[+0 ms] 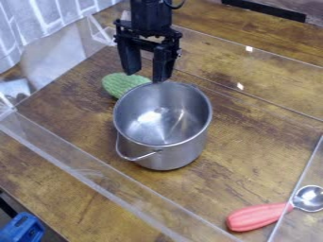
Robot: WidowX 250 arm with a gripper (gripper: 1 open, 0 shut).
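Observation:
My black gripper (142,62) hangs at the top middle of the camera view, its two fingers apart and pointing down, nothing visible between them. It is just behind and above the rim of a steel pot (161,142), which stands in the centre, empty, its wire handle hanging at the left front. A green textured object (125,83), like a corn cob or similar vegetable toy, lies behind the pot at its left, below the gripper's left finger.
A red-handled scoop (259,214) lies at the front right. A blue object (21,230) is at the front left corner. Clear plastic edges border the wooden table (240,113); there is bare space right of the pot.

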